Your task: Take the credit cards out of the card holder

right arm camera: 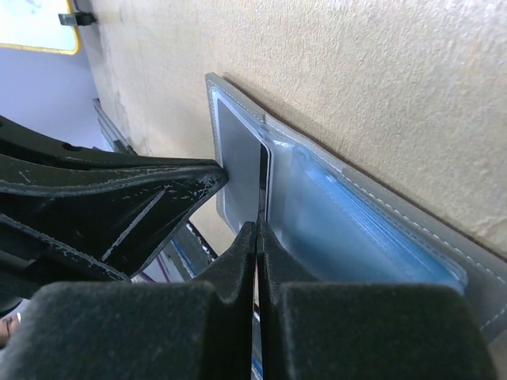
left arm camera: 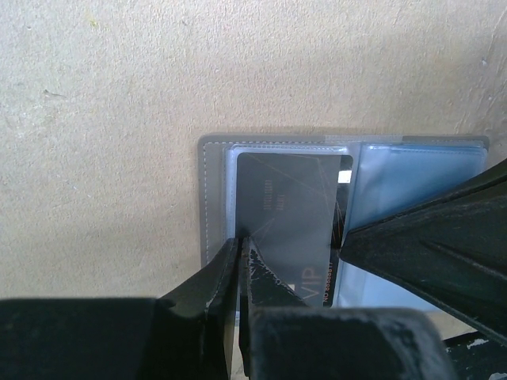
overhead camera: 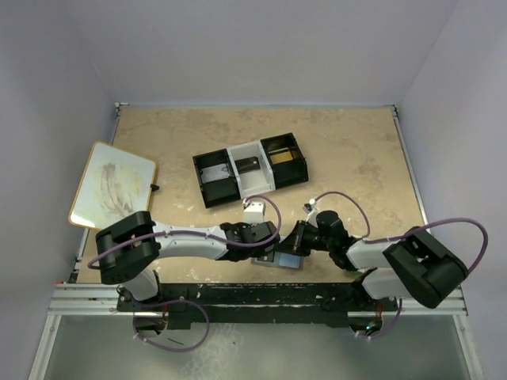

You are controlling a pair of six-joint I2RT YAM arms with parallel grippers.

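Note:
A clear card holder (left arm camera: 215,198) lies flat on the table, with a black card (left arm camera: 289,190) showing in one pocket and a blue inner side (left arm camera: 412,170) beside it. My left gripper is shut with its tips on the black card; nothing shows between them. In the right wrist view, the left fingers (right arm camera: 158,186) reach in from the left and rest against the dark card face. My right gripper is also shut, its tips by the card's edge at the pocket opening, nothing visible between them. The arms hide much of the holder from above.
Behind the grippers stands an open organizer with two black bins (overhead camera: 218,192) and a white middle section (overhead camera: 257,182), each holding cards. A whiteboard (overhead camera: 113,186) lies at the left. The back right of the table is clear.

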